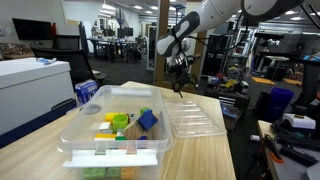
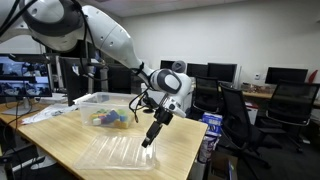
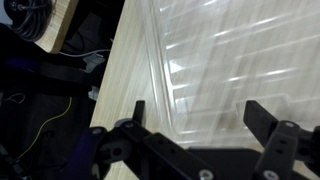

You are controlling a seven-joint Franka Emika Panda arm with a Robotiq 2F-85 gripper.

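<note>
A clear, flat ribbed lid lies on the wooden table. My gripper stands open above one edge of it, with nothing between its fingers. In the wrist view, the lid fills the upper right, its long edge running down between the fingers. Exterior view 2 shows the gripper over the lid's right end. Apart from the lid stands a clear plastic bin, holding several coloured blocks in green, yellow, orange and blue.
Beyond the table's edge, the wrist view shows dark floor with cables. A blue-and-white box stands by the table in exterior view 2. Bare tabletop lies in front of the lid. Office chairs are behind.
</note>
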